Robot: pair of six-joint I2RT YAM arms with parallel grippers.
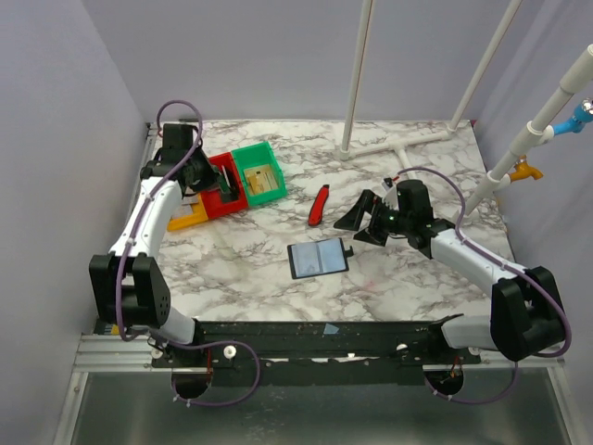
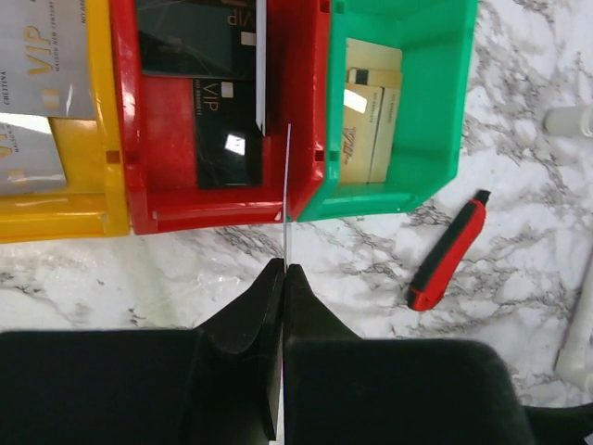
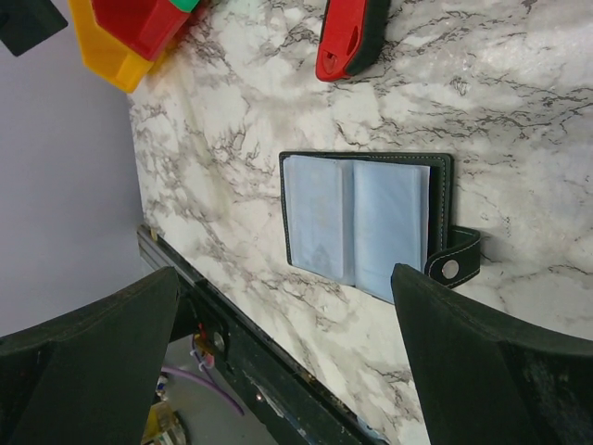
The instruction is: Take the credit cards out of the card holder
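Note:
Edge-on in the left wrist view, a thin black card (image 2: 287,190) is pinched upright in my left gripper, which is shut on it. The card reaches over the right side of the red bin (image 2: 208,221), beside the wall shared with the green bin. Below the bins, the card holder (image 1: 319,259) lies spread open on the table, its clear pockets (image 3: 384,222) showing no cards and its snap strap (image 3: 454,260) at the right. Over the table to the right of the holder, my right gripper (image 1: 361,221) stands open and empty.
Black VIP cards (image 2: 227,139) lie in the red bin, one more leaning on edge. The yellow bin (image 2: 69,222) holds silver cards (image 2: 46,60); the green bin (image 2: 389,206) holds gold cards (image 2: 359,134). A red cutter (image 1: 319,205) lies nearby. White pipes (image 1: 357,74) rise behind.

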